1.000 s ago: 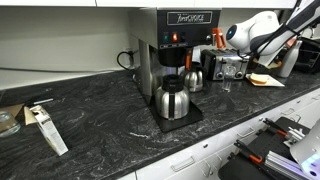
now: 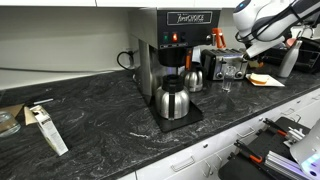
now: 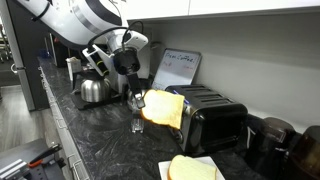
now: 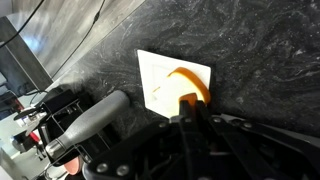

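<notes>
My gripper [image 3: 141, 97] is shut on a slice of bread [image 3: 165, 108], which hangs upright above the counter in exterior view 2. Below it, another bread slice [image 3: 190, 170] lies on a white sheet [image 3: 222, 161]. The wrist view looks down on the white sheet [image 4: 158, 68], with the held bread's curved orange edge [image 4: 188, 78] in front of it. That bread hides only a small part of what lies on the sheet. Exterior view 1 shows the bread on the sheet [image 2: 262, 79] at far right; the fingertips are too small to make out there.
A black-and-silver toaster [image 3: 212, 118] stands close behind the held bread. Near it is a clear glass [image 3: 137, 122]. The coffee maker [image 2: 178, 45] with a steel carafe [image 2: 172, 103] occupies the middle, and the dark counter [image 2: 100, 115] to its left is mostly bare.
In exterior view 1 my arm has risen a little. The coffee maker, toaster and glass have not moved.
</notes>
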